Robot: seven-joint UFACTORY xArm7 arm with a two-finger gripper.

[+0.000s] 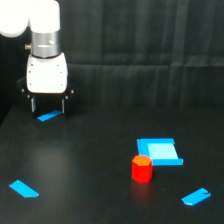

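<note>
At the back left my gripper (49,104) stands open, its two dark fingers (33,103) spread wide. Low between and just below them lies a flat blue piece (49,115) on the black table; whether any finger touches it I cannot tell. A red block (142,169), roughly hexagonal, stands upright at the front right. Right behind it is a blue square (146,146) with a pale blue-white middle. Another blue piece (196,197) lies at the right front, and a further blue strip (24,188) rests at the left front.
A black curtain (140,70) closes off the back. The centre of the table (90,160) is bare, with open room between the left and right pieces.
</note>
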